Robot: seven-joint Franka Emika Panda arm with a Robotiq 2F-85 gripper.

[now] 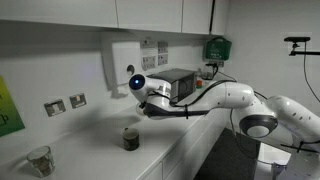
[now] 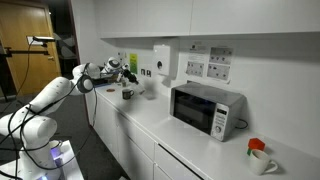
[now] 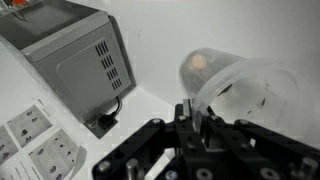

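In the wrist view, a clear round object with a pale rim (image 3: pixel 262 92) reaches up from between the fingers of my gripper. The fingers are shut on its edge, and I cannot tell exactly what it is. In exterior view 1 my gripper (image 1: pixel 146 103) hangs over the white counter, behind and to the right of a dark pot (image 1: pixel 131 140). The held piece is too small to make out there. Exterior view 2 shows the same dark pot (image 2: pixel 127 94) far down the counter, near the arm's end.
A clear glass tumbler (image 1: pixel 41 161) stands at the counter's near left end. A silver microwave (image 2: pixel 207 111) sits against the wall farther along, with a white mug (image 2: pixel 260 162) and a red item (image 2: pixel 257 144) past it. Much of the counter (image 2: pixel 165 127) between pot and microwave is bare.
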